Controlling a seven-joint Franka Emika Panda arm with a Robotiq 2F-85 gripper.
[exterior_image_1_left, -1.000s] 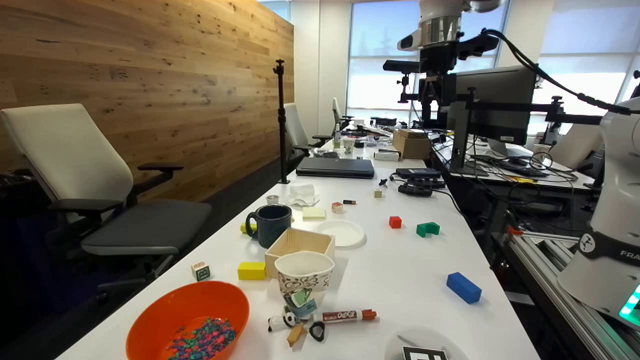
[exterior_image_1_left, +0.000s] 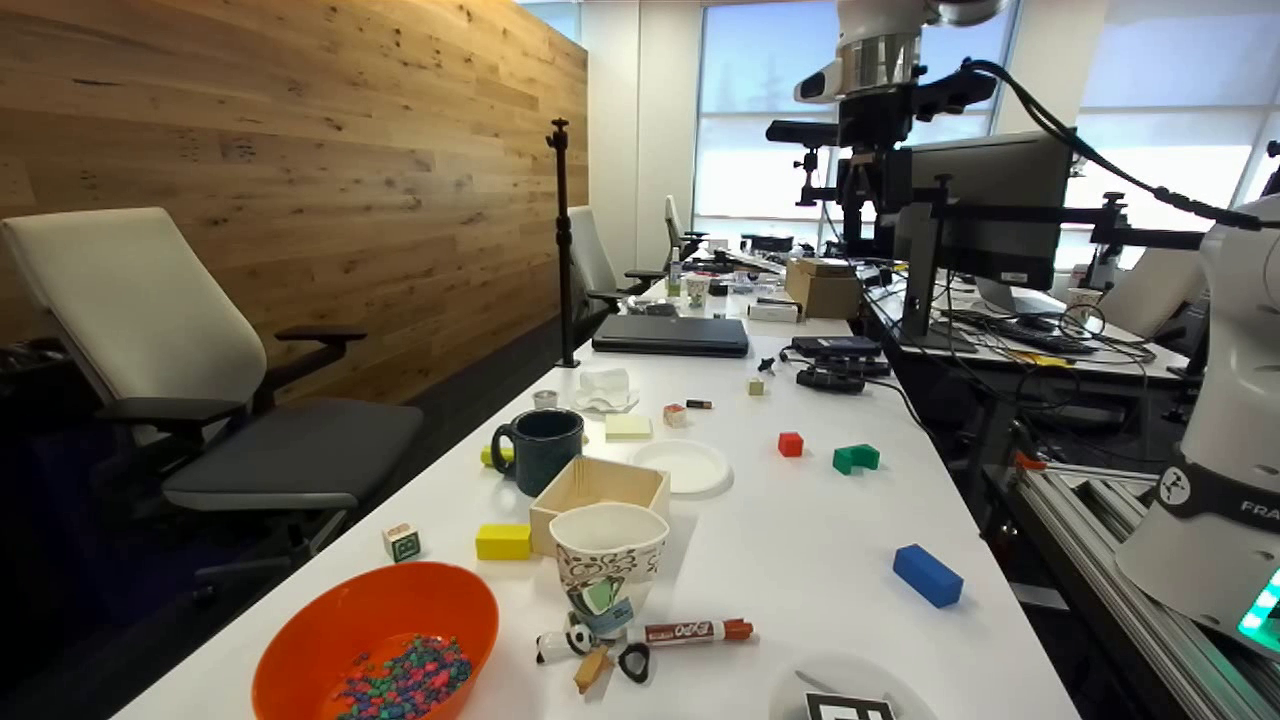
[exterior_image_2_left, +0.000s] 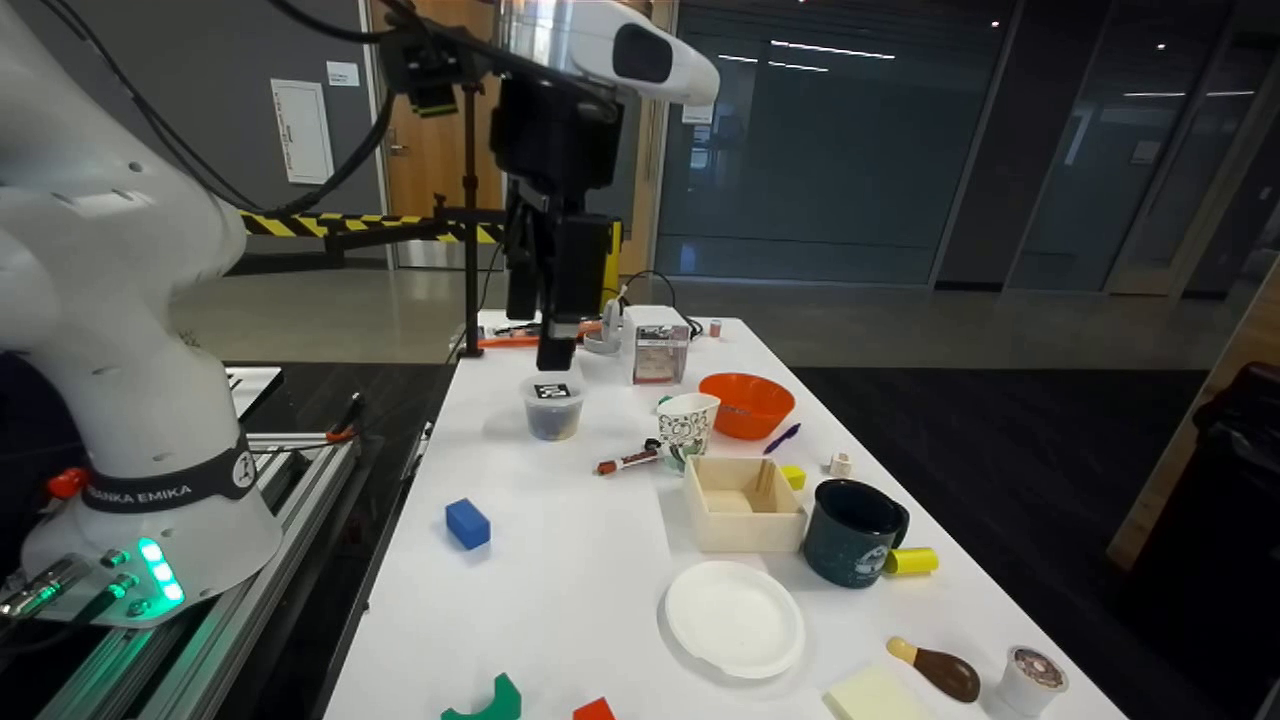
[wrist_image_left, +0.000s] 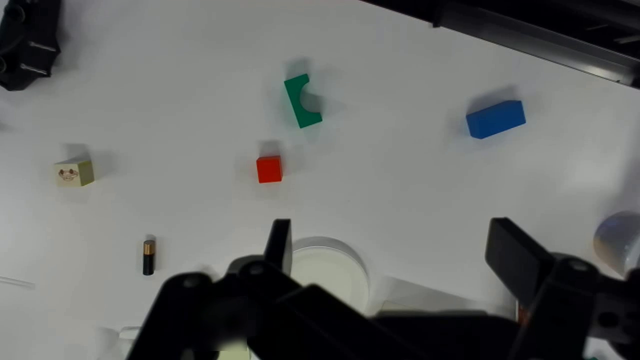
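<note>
High above the white table hangs my gripper, its fingers spread wide and nothing between them in the wrist view. Beneath it lie a red cube (wrist_image_left: 269, 170), a green arch block (wrist_image_left: 303, 102) and a blue block (wrist_image_left: 496, 119), all apart from the gripper. A white plate (wrist_image_left: 330, 273) shows partly behind the gripper's body. In the second exterior view, an empty-looking wooden box (exterior_image_2_left: 746, 534) stands between the plate and a patterned paper cup (exterior_image_2_left: 687, 420), with a dark mug (exterior_image_2_left: 849, 534) beside it.
An orange bowl (exterior_image_1_left: 360, 612) with small coloured pieces sits at one end. A red marker (exterior_image_1_left: 696, 631), a lidded tub (exterior_image_2_left: 553, 408) and a yellow block (exterior_image_1_left: 503, 541) stand around. The table is clear between the blue block and the plate.
</note>
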